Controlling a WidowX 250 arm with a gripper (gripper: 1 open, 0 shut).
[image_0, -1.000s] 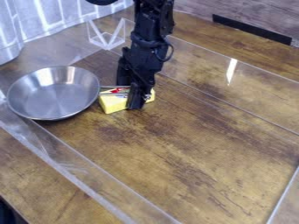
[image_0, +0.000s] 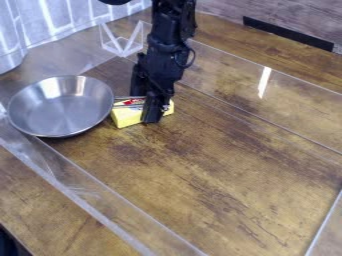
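A yellow object (image_0: 126, 117), seemingly a sponge or small block with some red and light detail on top, lies on the wooden table just right of the steel bowl (image_0: 60, 108). My black gripper (image_0: 150, 110) is down over it, at the end of the arm reaching from the top of the view. The fingers cover part of the yellow object and appear shut on it, though the fingertips are hard to make out.
The wooden table (image_0: 227, 170) is clear to the right and in front. Clear plastic strips run along it. A white wire-like piece (image_0: 120, 40) stands at the back left, near a patterned cloth.
The gripper and yellow object have shifted very slightly left, if at all; the bowl looks unchanged.
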